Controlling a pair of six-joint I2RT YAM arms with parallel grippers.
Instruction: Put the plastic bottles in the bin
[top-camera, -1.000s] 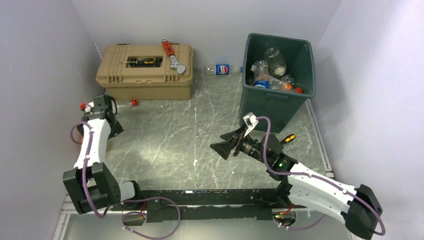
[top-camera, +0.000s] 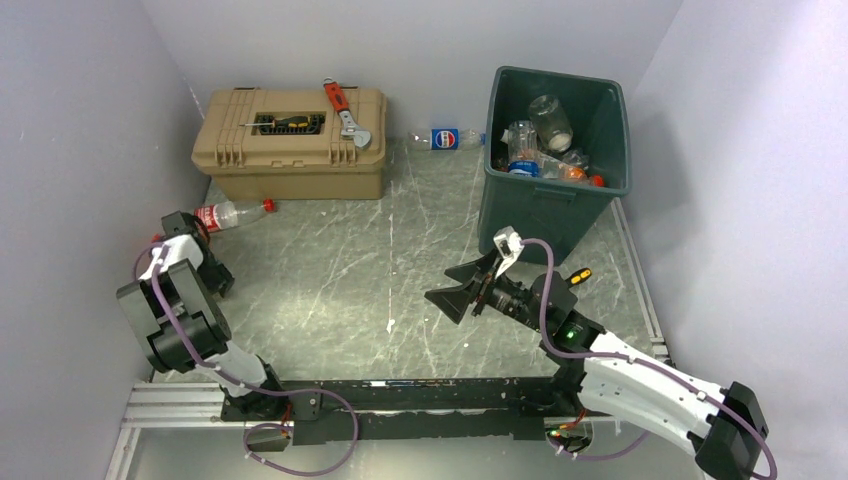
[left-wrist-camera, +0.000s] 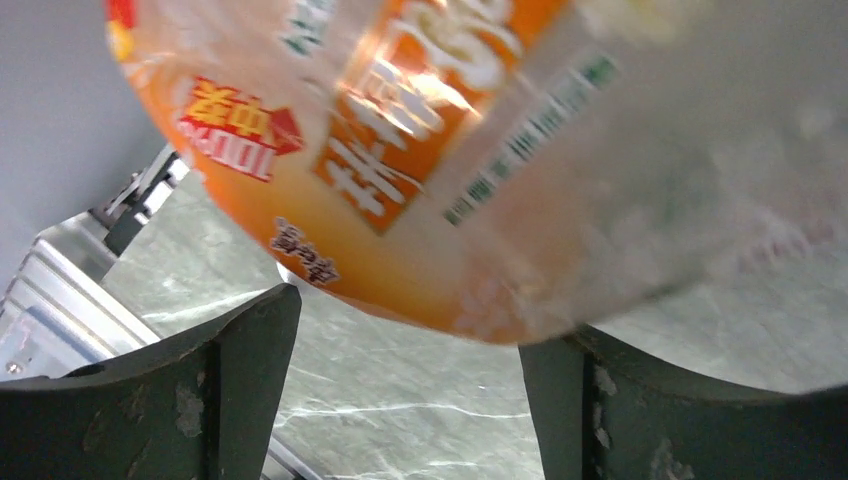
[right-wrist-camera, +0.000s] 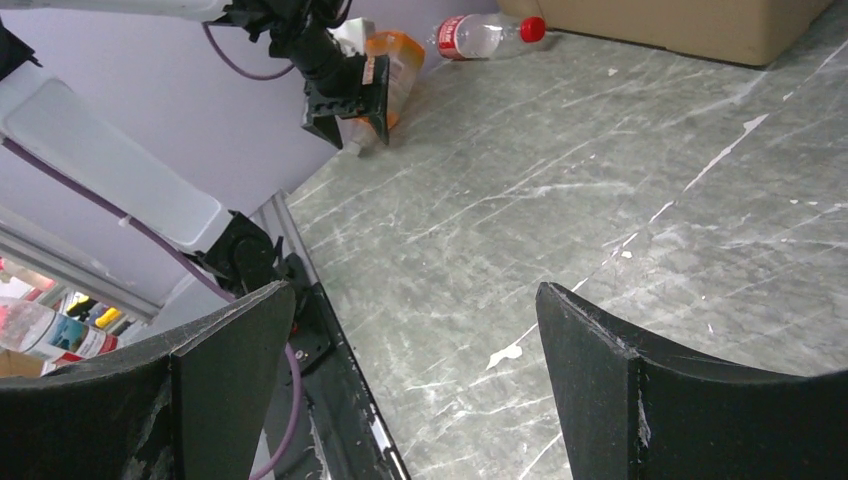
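An orange-labelled plastic bottle (left-wrist-camera: 420, 150) lies by the left wall, filling the left wrist view. My left gripper is part open around it, its fingertips partly hidden by the bottle. A red-labelled bottle (top-camera: 234, 214) (right-wrist-camera: 480, 35) lies nearby, below the tan case. A Pepsi bottle (top-camera: 446, 138) lies along the back wall. The green bin (top-camera: 548, 214) at the right holds several bottles. My right gripper (top-camera: 447, 290) stands open and empty over the floor, left of the bin.
A tan case (top-camera: 280, 175) with a screwdriver and wrench on top sits at the back left. A yellow-handled tool (top-camera: 580, 276) lies by the bin. The middle of the grey floor is clear.
My left gripper has moved down and a little to the left, toward the left wall. The right arm shifted slightly.
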